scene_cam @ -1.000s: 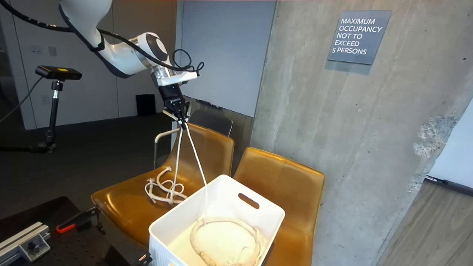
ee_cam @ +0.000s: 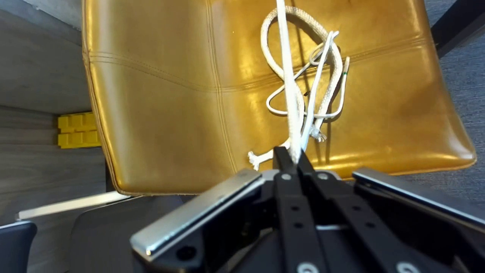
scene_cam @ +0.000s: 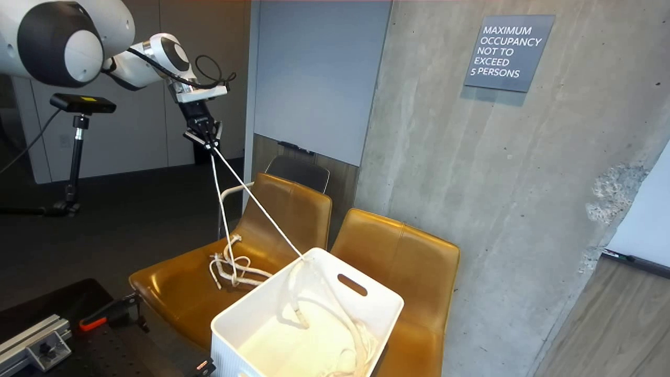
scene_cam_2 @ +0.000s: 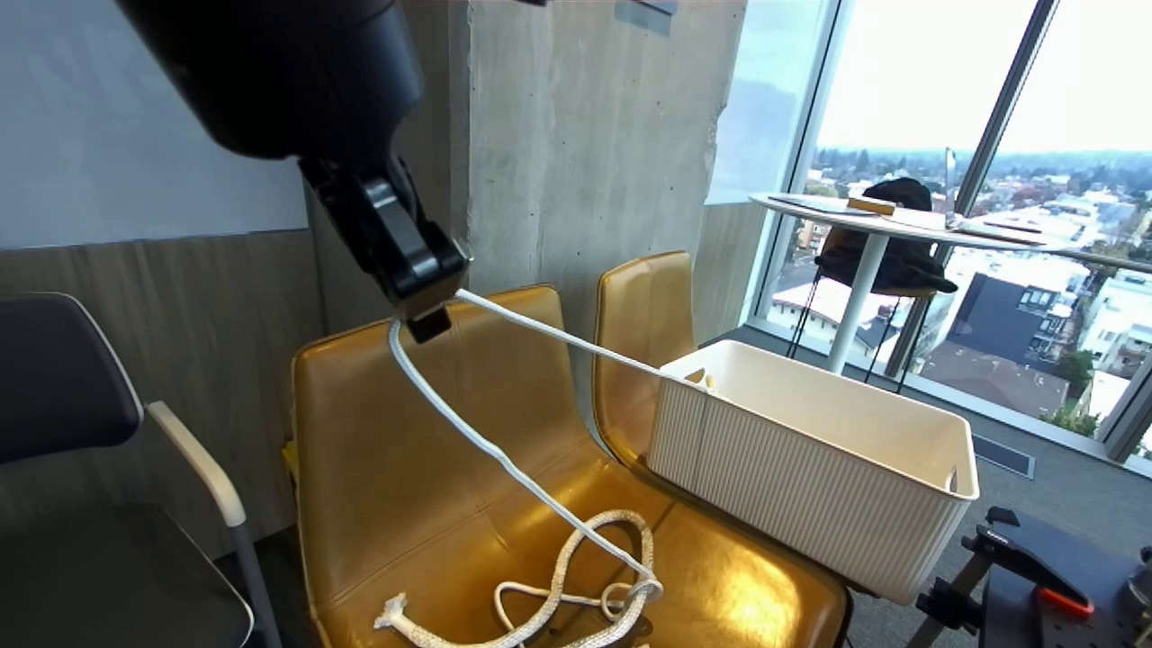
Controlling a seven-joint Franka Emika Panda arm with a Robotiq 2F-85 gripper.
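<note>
My gripper (scene_cam: 213, 145) is shut on a thin white rope (ee_cam: 288, 68) and hangs high over the left tan chair (scene_cam: 276, 207). Two strands hang from its fingertips. One strand (scene_cam: 270, 217) runs taut over the rim of the white bin (scene_cam: 237, 307) to thicker rope (scene_cam: 358, 339) inside. The other drops to a tangle of cream rope (scene_cam_2: 569, 562) on the chair seat, where thick and thin pieces loop together with frayed ends. In the wrist view the rope passes between the closed fingertips. Exterior view 2 hides the bin's floor.
The bin rests on the seat of the right tan chair. A dark chair (scene_cam_2: 65, 367) stands at the left. Clamps and metal parts (scene_cam: 37, 342) lie on a black table at the lower left.
My gripper has moved up and left, away from the bin, still holding the rope. The strand to the bin has drawn tight across its rim, and rope inside has been pulled up along the wall.
</note>
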